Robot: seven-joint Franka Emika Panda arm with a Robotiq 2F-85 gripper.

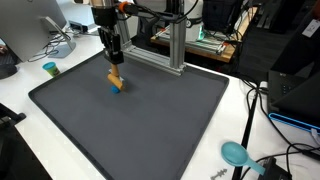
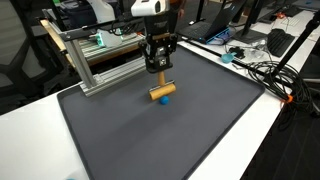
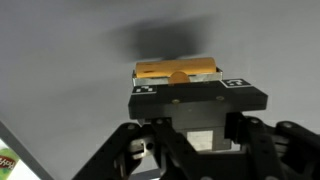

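My gripper (image 2: 158, 61) is shut on the upright handle of an orange wooden mallet (image 2: 162, 90). The mallet's cylindrical head hangs at the bottom, close to the grey board. Right by the head is a small round blue thing (image 2: 165, 100); in exterior view 1 this blue spot (image 1: 115, 90) shows just below the mallet head (image 1: 117, 82). Whether the two touch, I cannot tell. From the wrist, the mallet head (image 3: 160, 70) lies crosswise beyond the black fingers (image 3: 160, 103), which hide most of the handle. The blue thing is hidden there.
Most of the dark grey board (image 1: 145, 130) is bare. A green cup (image 1: 51, 69) stands off its far left corner. Behind the board runs a metal rail (image 1: 155, 58). A teal round object (image 1: 236, 154) lies off the board on the white table.
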